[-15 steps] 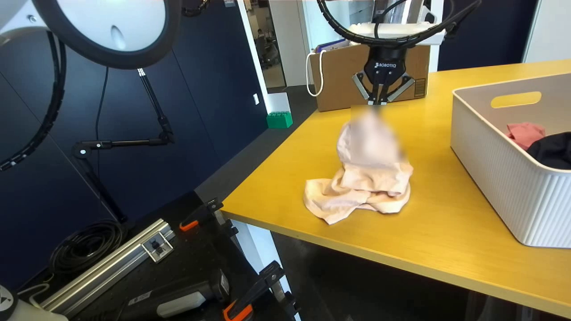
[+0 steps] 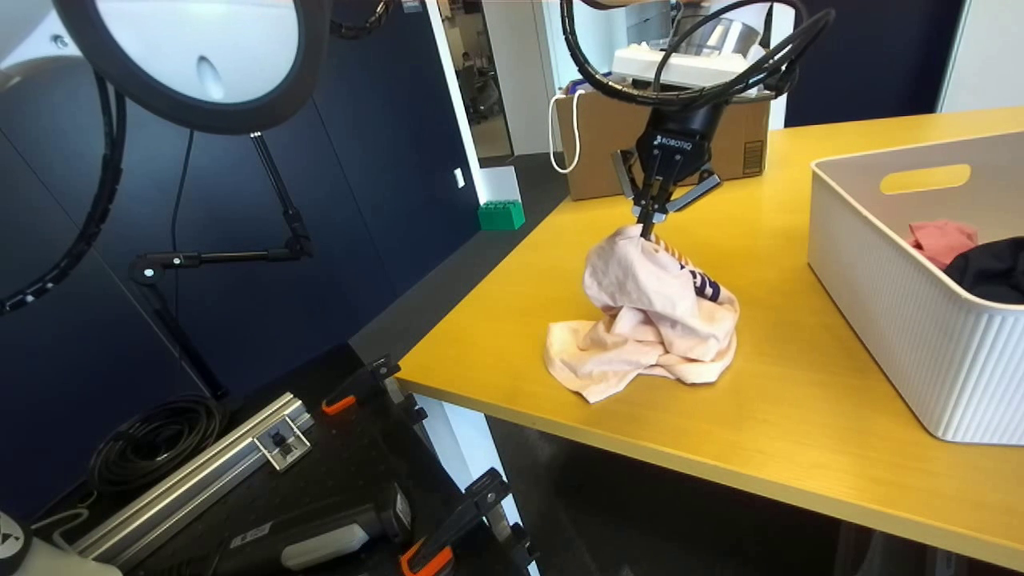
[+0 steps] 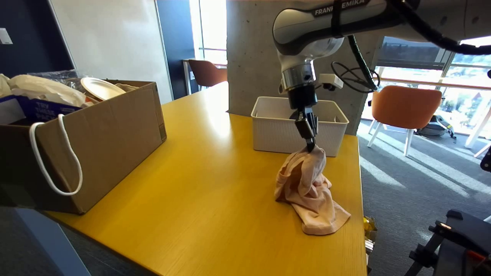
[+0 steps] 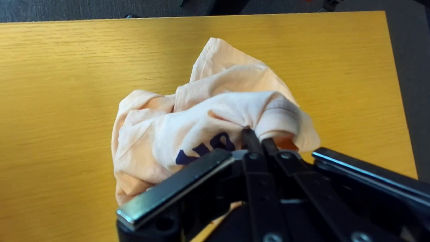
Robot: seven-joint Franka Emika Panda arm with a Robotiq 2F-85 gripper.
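Note:
A pale pink cloth (image 2: 648, 322) with dark lettering lies crumpled on the yellow table, its upper part pulled up into a raised fold. At the top of that fold my gripper (image 2: 649, 229) points down, shut on the fabric. From the wrist view, the gripper pinches the cloth (image 4: 238, 105) beside a rolled edge, and creases run to the fingertips. The second exterior view has the cloth (image 3: 313, 193) hanging from the gripper (image 3: 311, 148), with its lower part still resting on the table.
A white bin (image 2: 917, 307) holding a pink cloth (image 2: 941, 240) and a black one (image 2: 994, 269) stands on the table. A cardboard box (image 3: 119, 138) with a white rope handle sits at the opposite side. Bare table (image 3: 193, 184) stretches between them.
My gripper has come lower and slightly left, and is now tilted. The raised part of the cloth has sunk and folded over, while its base on the table stays put.

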